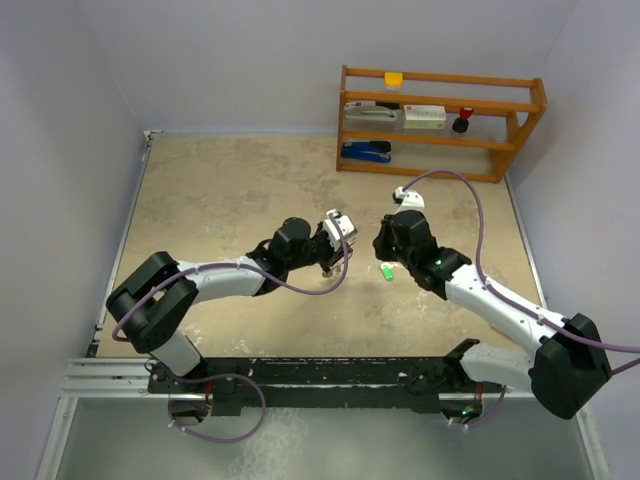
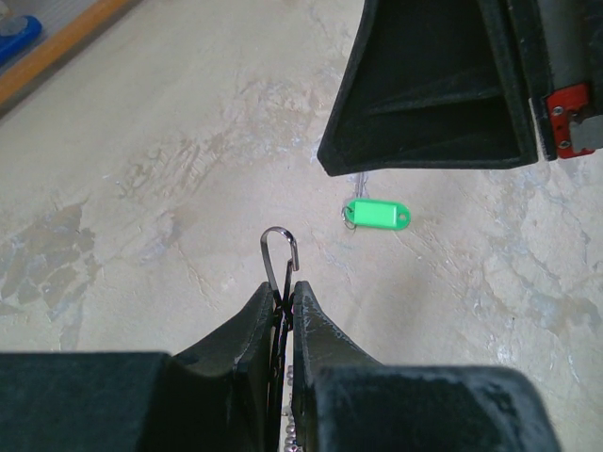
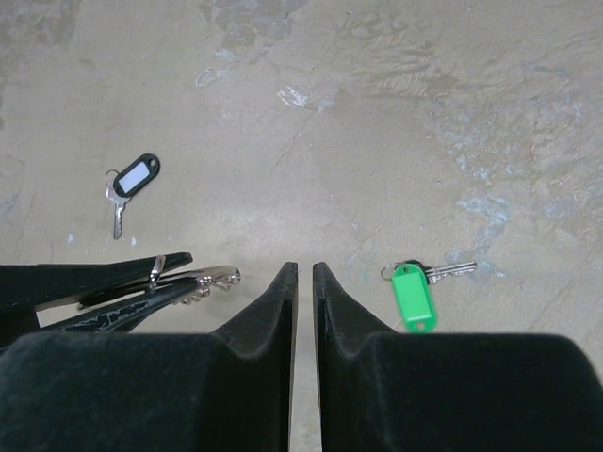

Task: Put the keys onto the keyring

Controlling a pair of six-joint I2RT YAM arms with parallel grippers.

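A metal ring or hook-like keyring piece [image 2: 282,252] sticks up from my left gripper, which is shut on it. A strand of small metal beads hangs below the fingers. My right gripper stands slightly open, a narrow gap between its tips and nothing in it. In the right wrist view, a key [image 3: 452,270] with a green tag [image 3: 414,299] lies on the table to the right of those tips. A second key [image 3: 118,215] with a black tag [image 3: 138,175] lies at left, beyond the left gripper's fingers [image 3: 141,306].
A wooden shelf [image 1: 430,138] stands at the back right, holding a blue stapler [image 1: 366,151], a white box [image 1: 424,117] and other items. The table's left and back parts are otherwise clear. Both grippers hang close together above the middle.
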